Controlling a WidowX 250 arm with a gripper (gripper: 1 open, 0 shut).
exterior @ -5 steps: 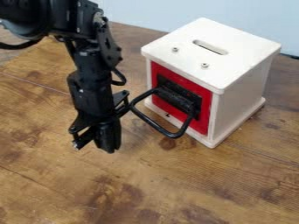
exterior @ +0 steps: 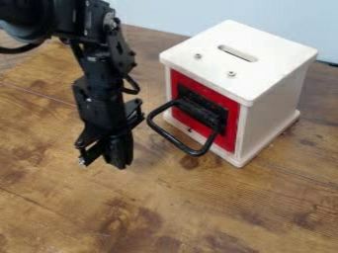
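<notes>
My black gripper [exterior: 109,150] hangs low over the wooden table at the left, fingers pointing down and shut, with nothing visible between them. To its right stands a white wooden box [exterior: 264,109] with a slot on top and a red front [exterior: 230,130] holding a black panel. A black loop handle [exterior: 199,150] sticks out from that front toward the gripper, a short way to the right of the fingers.
The wooden table [exterior: 93,212] is bare in front of the gripper and box. A pale wall [exterior: 158,20] runs behind at the back.
The gripper has shifted very slightly to the left; the box and handle look the same.
</notes>
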